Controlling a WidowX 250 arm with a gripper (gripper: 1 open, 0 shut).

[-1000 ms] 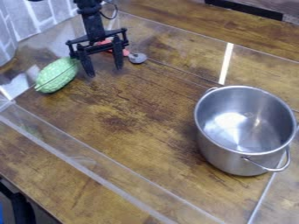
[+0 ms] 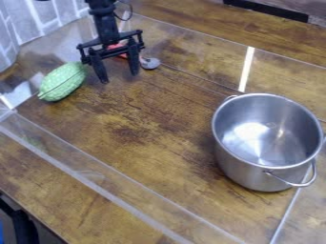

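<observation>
My black gripper (image 2: 117,64) hangs at the upper left with its fingers spread open, low over the wooden table (image 2: 152,143). Right behind it lies a red object (image 2: 122,44) with a small silvery part (image 2: 149,63) to its right, partly hidden by the gripper. A pale green cabbage-like object (image 2: 61,82) lies just left of the gripper. I cannot tell whether anything is between the fingers.
A large steel pot (image 2: 265,138) with handles stands at the right. The middle and front of the table are clear. Clear strips run along the front left and right.
My gripper has shifted very slightly over the last second, staying beside the red object. The other things have not moved.
</observation>
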